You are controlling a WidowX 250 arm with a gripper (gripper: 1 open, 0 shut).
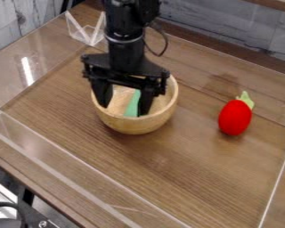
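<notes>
My black gripper [128, 89] hangs down into a light tan bowl [140, 125] near the middle, its fingers open and spread across the bowl's interior. A pale green item [133, 106] shows inside the bowl between the fingers, beside a beige piece; whether the fingers touch either is unclear.
A red object with a green top [234, 117], like a toy vegetable, lies on the wooden table [145, 178] to the right of the bowl. Clear plastic strips are taped at the left. The front of the table is bare.
</notes>
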